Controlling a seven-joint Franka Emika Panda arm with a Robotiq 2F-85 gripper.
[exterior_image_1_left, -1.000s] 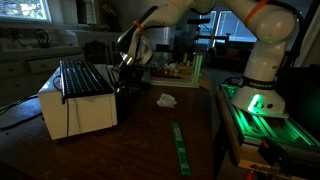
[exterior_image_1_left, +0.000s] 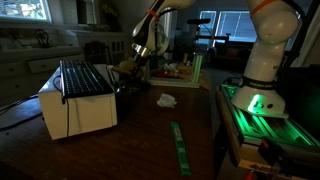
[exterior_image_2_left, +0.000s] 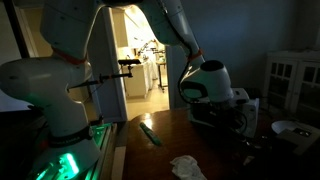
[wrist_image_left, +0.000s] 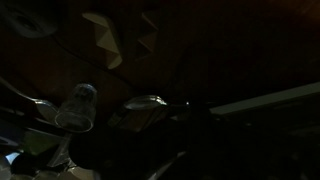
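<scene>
My gripper (exterior_image_1_left: 127, 72) is a dark shape at the end of the arm, low beside the white box (exterior_image_1_left: 88, 113) in exterior view 1. In exterior view 2 the gripper (exterior_image_2_left: 242, 122) sits over the dark clutter at right. By its look it is shut, with nothing seen between its fingers, though shadow hides the tips. The wrist view is very dark. It shows a clear glass (wrist_image_left: 78, 107), a shiny spoon-like piece (wrist_image_left: 146, 102) and a pale zigzag shape (wrist_image_left: 102, 40) on the brown table.
A black keyboard-like rack (exterior_image_1_left: 84, 79) lies on the white box. A crumpled white cloth (exterior_image_1_left: 166, 101) and a green strip (exterior_image_1_left: 180, 148) lie on the table. A white bowl-like thing (exterior_image_2_left: 291, 130) stands at the right.
In exterior view 1 the forearm and wrist have shifted to the right and slightly up over the last second. The box, cloth and green strip have stayed where they were.
</scene>
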